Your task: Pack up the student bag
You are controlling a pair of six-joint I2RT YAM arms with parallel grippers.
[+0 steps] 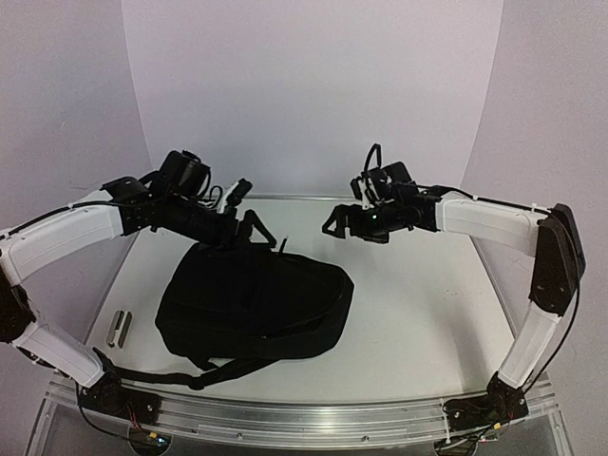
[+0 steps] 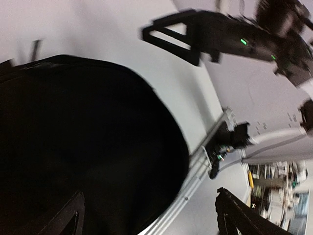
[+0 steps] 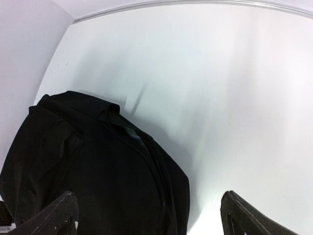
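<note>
The black bag (image 1: 252,299) lies on the left half of the table with its flap down, so its contents are hidden. Just over the bag's far edge is my left gripper (image 1: 260,231), its fingers spread. The left wrist view shows bag cloth (image 2: 98,132) below those fingers, and nothing is visibly pinched. Beyond the bag's far right corner, my right gripper (image 1: 339,226) hovers above the table, open and empty. From the right wrist view, the bag (image 3: 112,171) fills the lower left, with a slightly lifted edge along its right side.
Two thin silvery items (image 1: 119,329) lie left of the bag. A black strap (image 1: 195,380) trails along the front. The right half of the white table (image 1: 418,313) is bare; walls close in the sides and back.
</note>
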